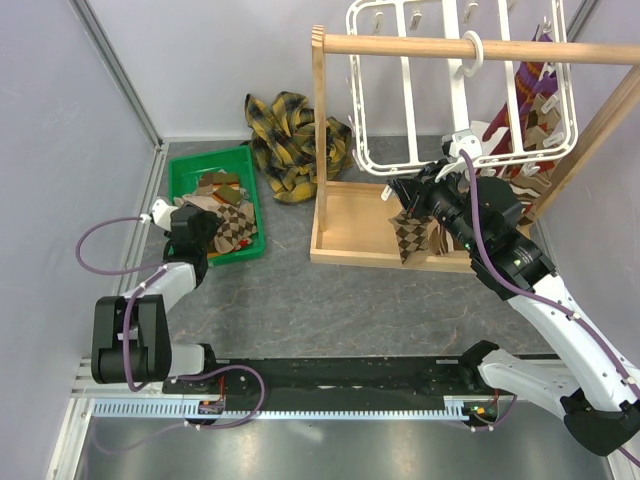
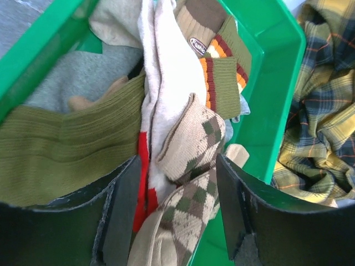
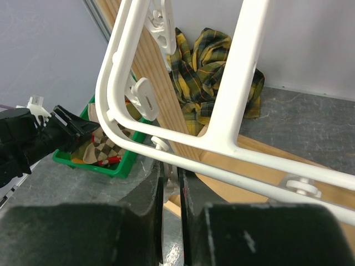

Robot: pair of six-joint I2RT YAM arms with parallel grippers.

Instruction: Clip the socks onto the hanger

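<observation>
Inside the green bin (image 1: 252, 248) lies a pile of socks. My left gripper hangs over it, fingers apart and empty, with a beige-and-brown checkered sock (image 2: 191, 141) below and between them; white socks (image 2: 180, 72) and olive socks (image 2: 72, 144) lie around it. The white hanger (image 1: 405, 100) hangs from a wooden stand. At its lower front bar my right gripper is shut on a clip, mostly hidden by the fingers. Several socks (image 1: 545, 115) hang at the hanger's right side, and a checkered sock (image 1: 411, 236) shows below the right gripper.
The stand's wooden bar (image 1: 390, 45) crosses above the hanger, and its wooden base (image 1: 350, 215) lies below. A yellow-and-black plaid cloth (image 1: 292, 145) is heaped between bin and stand. The grey tabletop (image 1: 300, 310) in front is clear.
</observation>
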